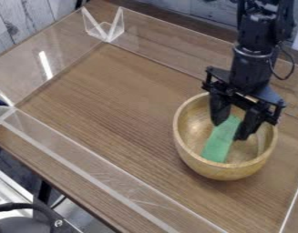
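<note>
A wooden bowl point(202, 158) stands at the right of the table, with a long green object point(220, 144) lying in it. My black gripper point(240, 118) hangs over the back part of the bowl, just above and behind the green object's upper end. Its fingers look parted; whether anything is between them is hard to tell, and nothing is seen lifted in it.
The wooden table point(90, 109) is clear at the left and middle. A small clear V-shaped plastic piece point(104, 23) stands at the back left. Dark cables and a black part lie at the lower left edge.
</note>
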